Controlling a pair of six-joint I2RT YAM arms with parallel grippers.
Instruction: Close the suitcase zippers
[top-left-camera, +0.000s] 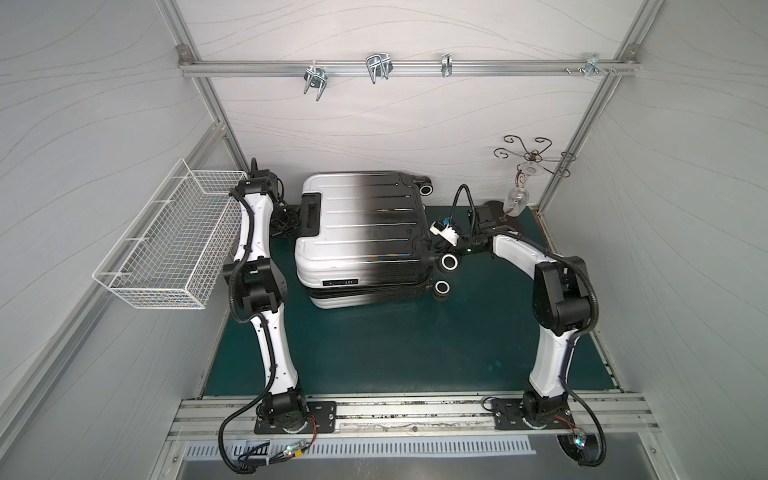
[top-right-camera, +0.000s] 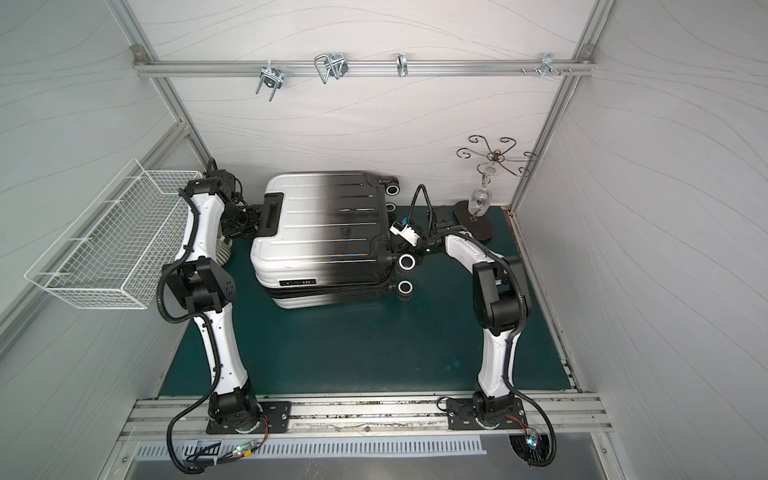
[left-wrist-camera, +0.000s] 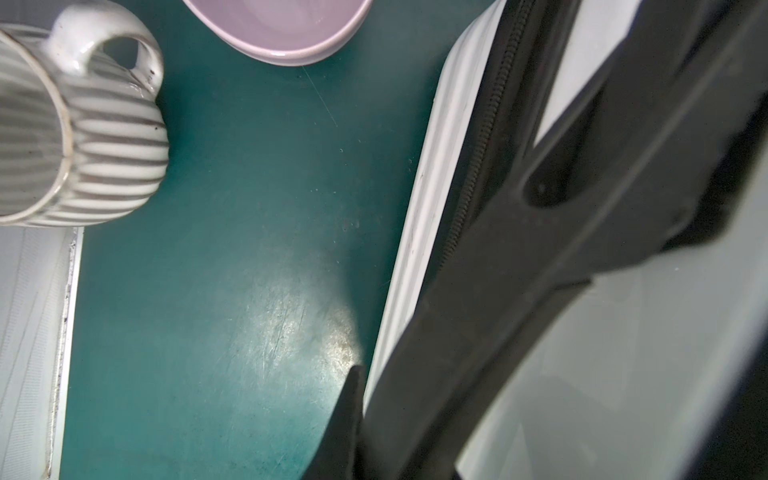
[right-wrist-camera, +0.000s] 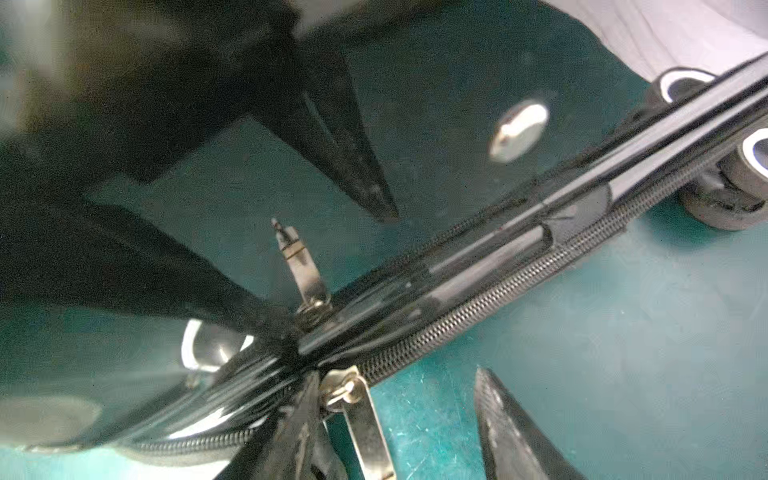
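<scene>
A silver-to-black hard suitcase lies flat on the green table, wheels to the right. My left gripper is at its left side by the black handle, shut on a part of the suitcase, seemingly the handle; its dark fingers fill much of the left wrist view. My right gripper stands open at the wheel-side edge, where a metal zipper pull hangs by its left finger on the zip track. Another pull-like shape above it may be a reflection in the glossy shell.
A white wire basket is at the left. A ribbed mug and pink bowl sit beside the suitcase. A metal stand with glass is at back right. The front table is clear.
</scene>
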